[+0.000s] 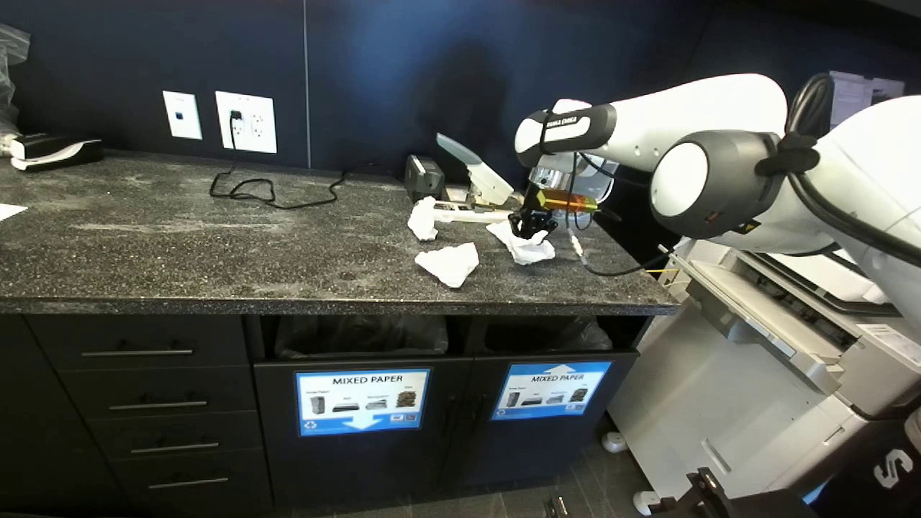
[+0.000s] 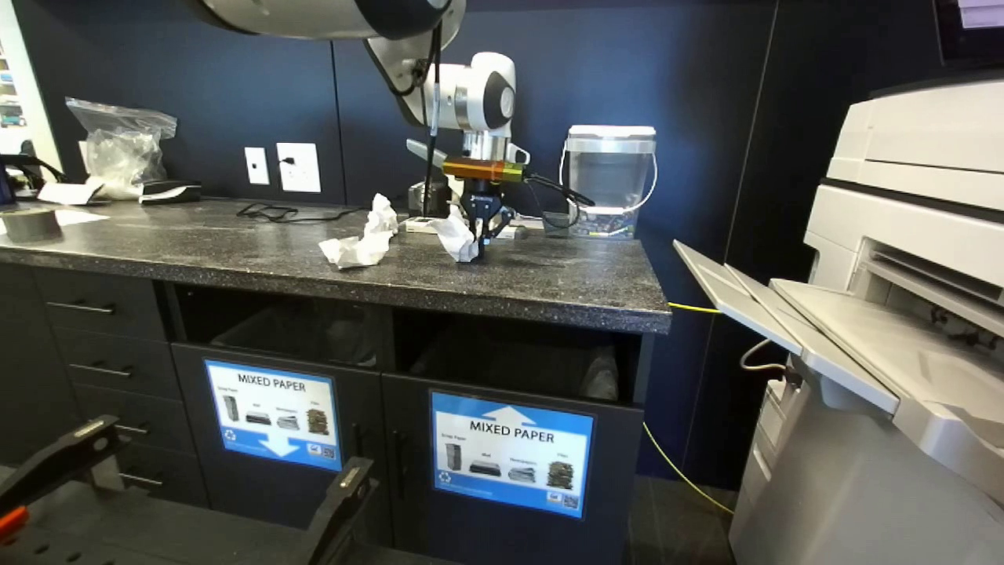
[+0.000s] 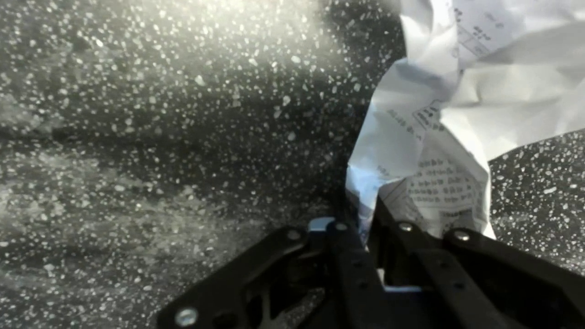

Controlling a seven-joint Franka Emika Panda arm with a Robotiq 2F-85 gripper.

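Observation:
My gripper is shut on a crumpled sheet of printed white paper [image 3: 422, 131]; an edge of it runs in between the fingertips. In exterior view 1 this paper [image 1: 528, 247] is at the right part of the counter, just below the gripper. From the other side, the paper [image 2: 456, 235] shows left of the dark fingers [image 2: 481, 226], close over the counter top. Two more crumpled papers lie to the left: one nearer the front edge [image 1: 450, 263] and one farther back [image 1: 423, 219].
A paper cutter [image 1: 488, 185] with a raised arm stands behind the papers. A clear bucket [image 2: 609, 179] is at the back right. Below the counter [image 1: 173, 259] are two open bins marked mixed paper [image 1: 363, 337]. The counter's left stretch is mostly clear.

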